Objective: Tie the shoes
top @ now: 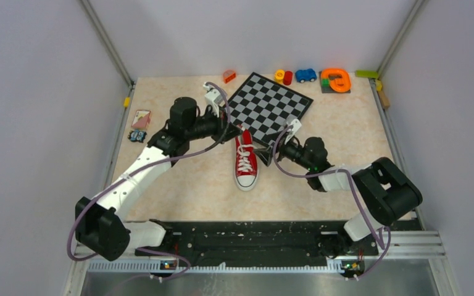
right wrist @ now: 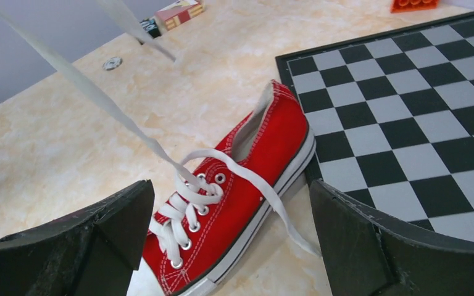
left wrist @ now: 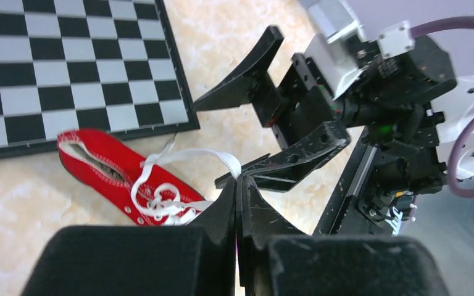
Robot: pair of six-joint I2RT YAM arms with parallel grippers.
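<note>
One red canvas shoe (top: 245, 161) with white laces stands mid-table, toe to the front. In the left wrist view, a white lace (left wrist: 213, 152) rises from the knot and ends at the tips of my left gripper, which is shut on it. This gripper hangs above the shoe's heel end. The right gripper is open beside the shoe, nothing held between its fingers. Below it, the other lace end (right wrist: 278, 206) droops over the shoe's side toward the table. A crossed knot (right wrist: 199, 189) sits at the top eyelets.
Behind the shoe lies a checkered board (top: 270, 106), its corner close to the heel. Several toys, such as a blue car (top: 306, 75) and an orange ring (top: 336, 80), line the back edge. Bare table (top: 179, 197) lies at front left.
</note>
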